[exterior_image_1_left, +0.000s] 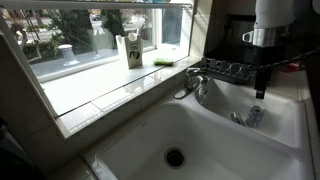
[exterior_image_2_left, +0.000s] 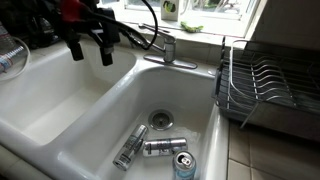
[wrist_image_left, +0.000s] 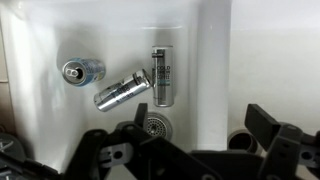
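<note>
Three cans lie in one basin of the white double sink (exterior_image_2_left: 68, 140). A blue-topped can (wrist_image_left: 83, 71) stands upright or nearly so. Beside it are a tilted silver can (wrist_image_left: 122, 91) and another silver can (wrist_image_left: 163, 76), both on their sides near the drain. My gripper (exterior_image_2_left: 91, 53) is open above the sink, clear of all the cans, with nothing between its fingers. In the wrist view the open gripper straddles the divider between the basins. Only a dark finger (exterior_image_1_left: 262, 82) shows in exterior view 1, where the cans are small and hard to tell apart.
The other basin (exterior_image_1_left: 140, 135) is empty around its drain. A faucet (exterior_image_2_left: 168, 48) rises at the sink's back edge. The dish rack (exterior_image_2_left: 265, 80) stands beside the can basin. On the windowsill are a carton (exterior_image_1_left: 130, 48) and a green item (exterior_image_1_left: 163, 62).
</note>
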